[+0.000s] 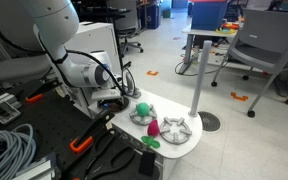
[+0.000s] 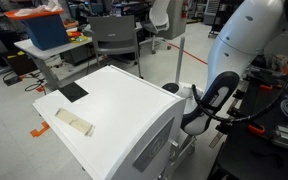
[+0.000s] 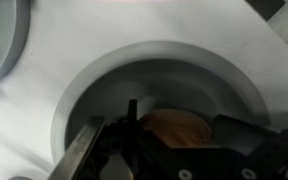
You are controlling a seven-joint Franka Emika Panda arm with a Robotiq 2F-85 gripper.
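In the wrist view, a grey round bowl (image 3: 82, 88) fills the middle, and its inside is dark. Low in it lies a rounded orange-brown object (image 3: 179, 124), partly covered by my gripper's own parts. My gripper reaches into the bowl with its fingers (image 3: 241, 134) spread apart, one on each side of that object. Whether either finger touches it cannot be made out. From the side, my gripper (image 1: 113, 103) is low at the left end of the white tabletop, and the bowl is hard to pick out there.
On the white table (image 1: 192, 149) stand a green object (image 1: 144, 108) on a silver disc, a pinkish-red object (image 1: 153, 128) and another silver disc (image 1: 174, 130). A pale post (image 1: 201, 75) rises behind them.
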